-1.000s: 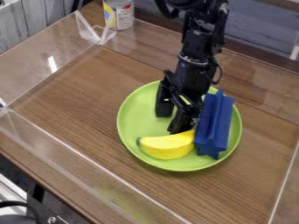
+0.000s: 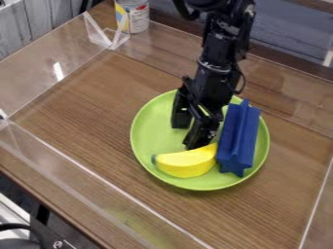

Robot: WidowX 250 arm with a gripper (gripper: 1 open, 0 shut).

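Observation:
My black gripper [image 2: 203, 122] reaches down from the top centre over a green plate [image 2: 152, 137], its fingers low over the plate just behind a yellow banana-like piece [image 2: 182, 164]. A blue block [image 2: 240, 136] lies along the plate's right side, beside the gripper. The fingertips are dark and overlap the things around them, so I cannot tell whether they are apart or closed on anything.
The plate rests on a wooden table [image 2: 92, 136]. A can [image 2: 131, 17] stands at the back left with a clear triangular brace near it. The table left of the plate is clear.

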